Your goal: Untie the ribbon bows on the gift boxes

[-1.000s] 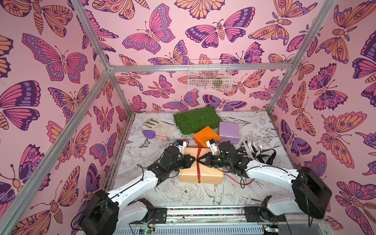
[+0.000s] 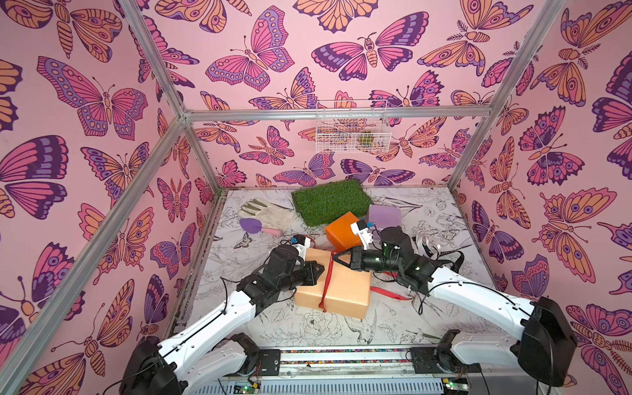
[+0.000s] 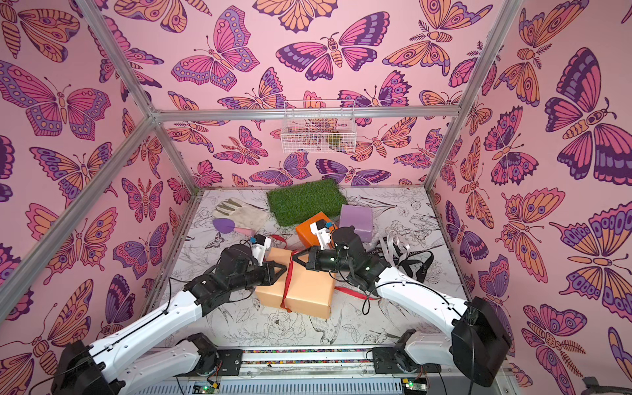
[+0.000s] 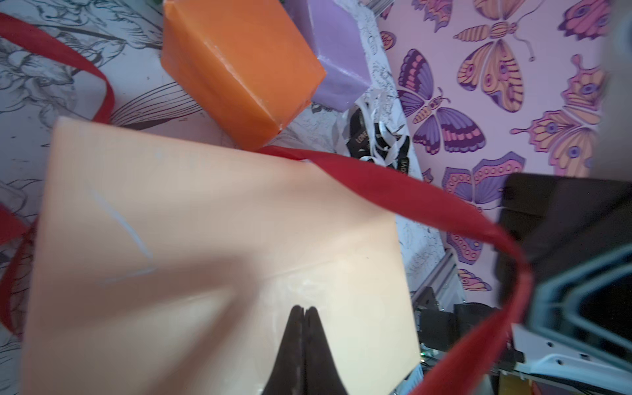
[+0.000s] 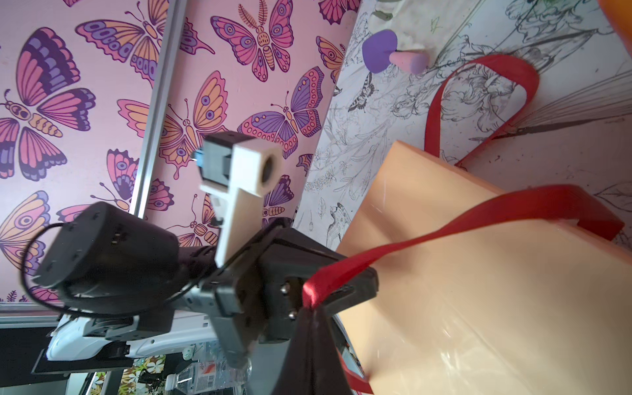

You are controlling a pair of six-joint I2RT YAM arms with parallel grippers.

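A peach gift box (image 2: 347, 293) lies at the table's centre, with a red ribbon (image 2: 327, 283) running over it. My left gripper is shut over the box top, nothing visible between its fingers. My right gripper is shut on the red ribbon, which rises from the box to its fingertips in both wrist views. Further red ribbon lies loose on the table behind and right of the box. An orange box (image 2: 342, 227) and a lilac box (image 2: 385, 216) stand behind it; loose black and white ribbons (image 3: 414, 260) lie at the right.
A grass mat (image 2: 329, 197) lies at the back, with gloves (image 2: 270, 214) and a purple item (image 2: 250, 225) to its left. A wire basket (image 2: 352, 138) hangs on the back wall. Open table remains at the front and far left.
My right gripper has risen and moved back from where it was a second ago. The peach box has shifted slightly left and turned, and the ribbon across it has lifted.
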